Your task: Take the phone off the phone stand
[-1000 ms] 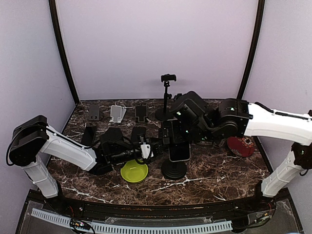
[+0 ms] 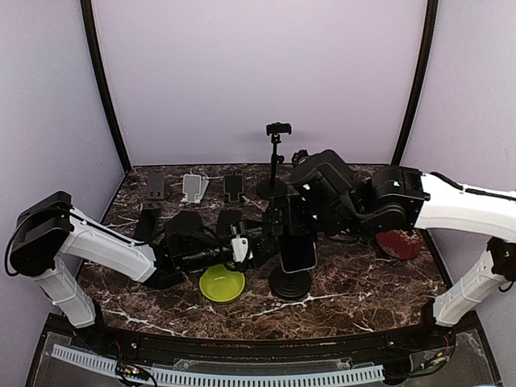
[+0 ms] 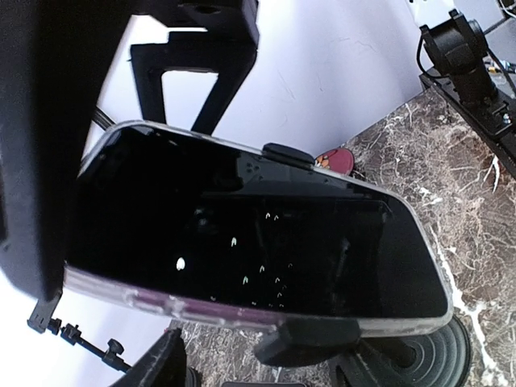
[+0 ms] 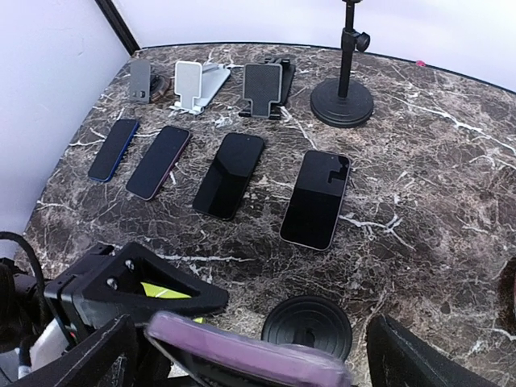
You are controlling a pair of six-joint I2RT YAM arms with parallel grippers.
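Observation:
The phone (image 3: 242, 226), black-screened with a light rim, sits tilted on a stand with a round black base (image 2: 290, 286), under my right gripper in the top view. In the right wrist view its purplish edge (image 4: 246, 351) lies between the fingers of my open right gripper. My left gripper (image 2: 262, 246) is beside the stand on the left; in the left wrist view its fingertips (image 3: 161, 367) show apart below the phone, nothing seen held.
Several phones (image 4: 228, 176) lie at the back left, with small stands (image 4: 262, 85) behind them and a tall stand (image 4: 340, 103). A yellow-green bowl (image 2: 222, 286) is below my left arm; a red item (image 2: 399, 244) lies at right.
My right arm and the phone stand have shifted slightly in the top view, the arm now further right than about a second ago. The left arm has barely moved.

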